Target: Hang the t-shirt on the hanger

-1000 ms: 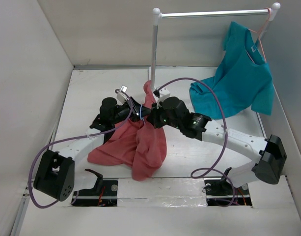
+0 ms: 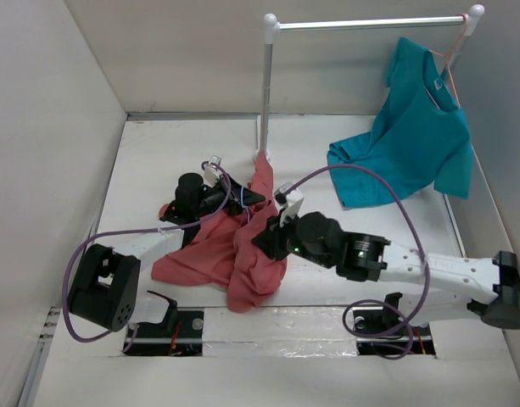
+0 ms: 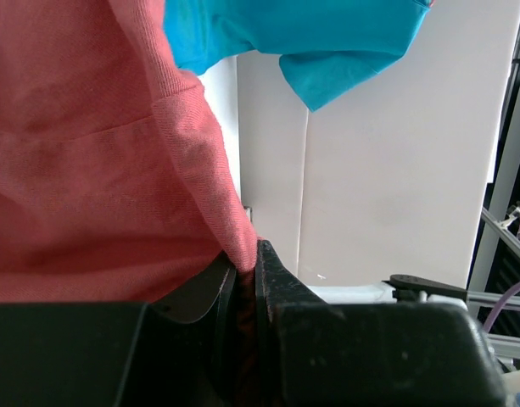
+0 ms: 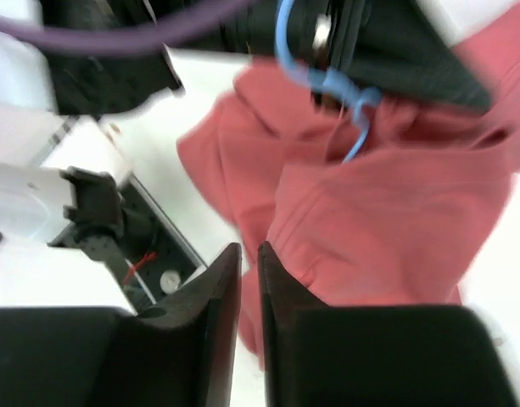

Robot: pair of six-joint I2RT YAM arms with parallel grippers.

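A red t shirt (image 2: 204, 267) lies bunched on the white floor beneath both arms. My left gripper (image 2: 247, 200) is at the shirt's upper part; in the left wrist view its dark fingers are shut on a raised red fold. A blue plastic hanger shows beside it in the right wrist view, largely hidden. My right gripper (image 2: 268, 237) is over the lower middle of the shirt; in its blurred wrist view the fingertips are close together, with no cloth clearly between them.
A rail rack (image 2: 370, 24) stands at the back. A teal shirt (image 2: 412, 144) hangs at its right and spreads onto the floor. White walls close in both sides. Bare floor shows at the back left.
My right gripper has moved down toward the front, away from the left gripper, over the red shirt. The left arm has shifted slightly since a second ago.
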